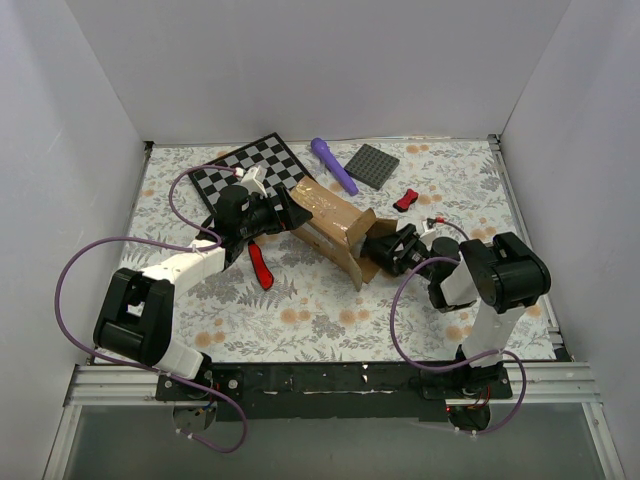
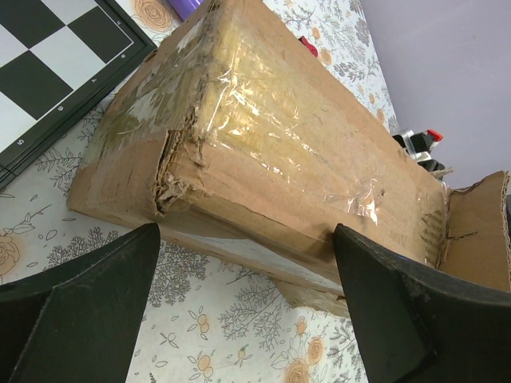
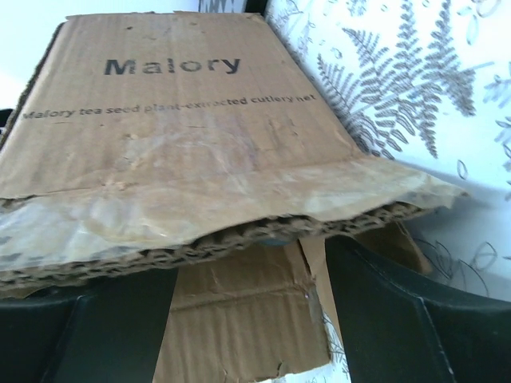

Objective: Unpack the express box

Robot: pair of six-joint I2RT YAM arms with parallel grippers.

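Observation:
The cardboard express box (image 1: 332,213) lies tilted in the middle of the table, taped along its top, its flaps spread at the right end. My left gripper is open at the box's left end, fingers apart, one overlapping the box's near edge in the left wrist view. At the flapped end, my right gripper is open, its fingertips reaching under a flap printed "Malory" (image 3: 172,104). Cardboard (image 3: 239,311) shows between its fingers, with no item visibly gripped. The box's contents are mostly hidden.
A checkered board (image 1: 215,185) lies behind the left arm, with a purple microphone-like object (image 1: 333,166) and a dark grid pad (image 1: 372,166) farther back. Small red-black items lie near the left gripper (image 1: 261,265) and at right (image 1: 406,200). The front table area is clear.

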